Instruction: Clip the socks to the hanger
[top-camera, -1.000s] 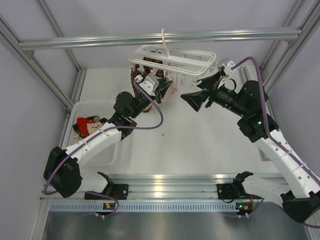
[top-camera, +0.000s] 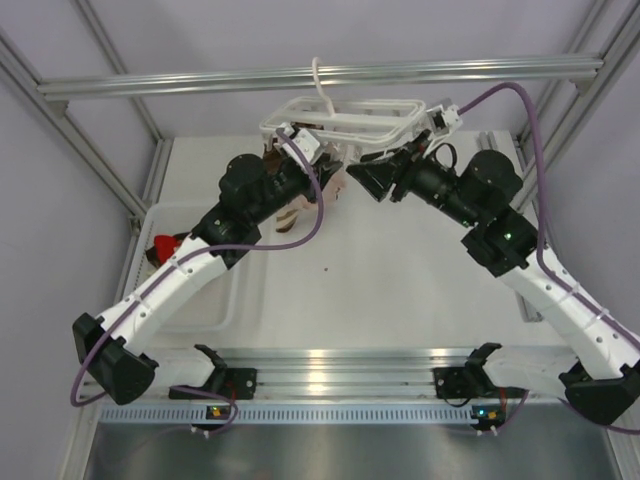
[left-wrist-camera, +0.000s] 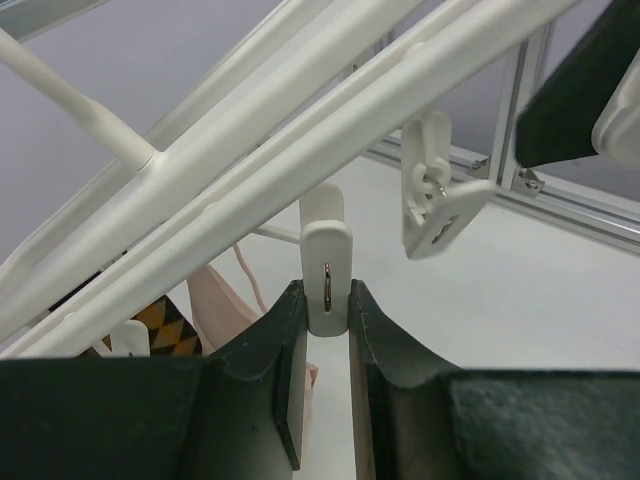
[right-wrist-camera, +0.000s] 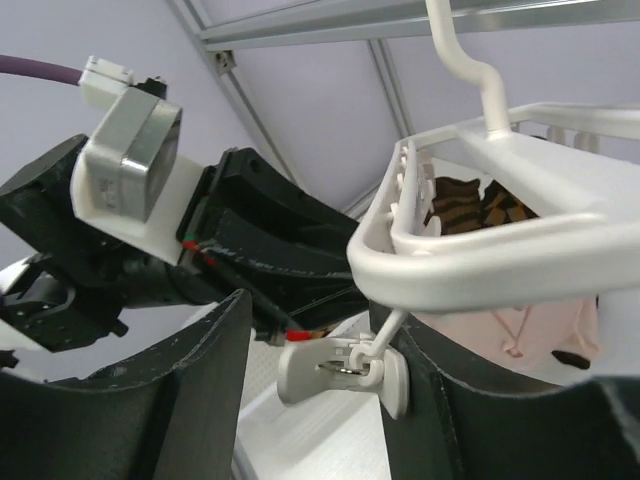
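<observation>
The white hanger (top-camera: 368, 122) hangs from the overhead bar by its hook. In the left wrist view my left gripper is shut on a white clip (left-wrist-camera: 327, 262) beneath the hanger's frame. A second clip (right-wrist-camera: 345, 368) sits between the fingers of my right gripper, under the hanger's corner. This clip lies against the right-hand finger; contact on its other side is hard to see. Behind the left gripper hang a pink sock (right-wrist-camera: 515, 335) and a brown-black patterned sock (right-wrist-camera: 470, 205); the hanger and arm partly cover them.
A white bin (top-camera: 205, 325) with a red and dark item (top-camera: 165, 247) stands at the left, partly behind the left arm. The overhead bar (top-camera: 200, 84) spans the top. White surface in the middle is clear. Both grippers are close together under the hanger.
The hanger has tipped flatter, its far side less visible. My left gripper has risen slightly. My right gripper went left toward the hanger.
</observation>
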